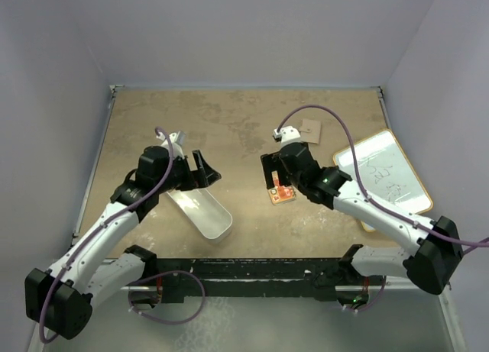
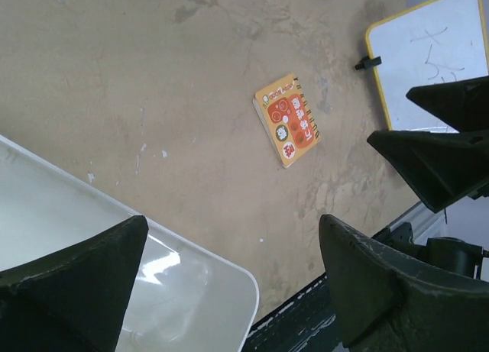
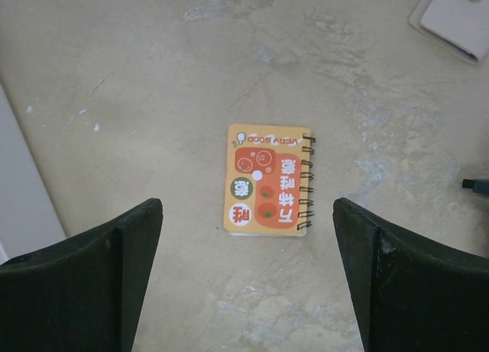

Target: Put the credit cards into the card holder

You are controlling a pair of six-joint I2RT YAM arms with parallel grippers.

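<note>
My left gripper (image 1: 202,176) hangs over the white tray (image 2: 69,207), its fingers spread with nothing seen between them. My right gripper (image 1: 273,169) is open above an orange spiral notebook (image 3: 267,180), which lies flat on the table. A pale folded card holder (image 3: 451,20) lies at the back right, seen in the top view partly beside the right arm. I cannot make out any separate credit cards.
A whiteboard (image 1: 390,176) with a yellow border lies on the right side of the table (image 1: 229,115). Grey walls bound the table at back and sides. The back middle is clear.
</note>
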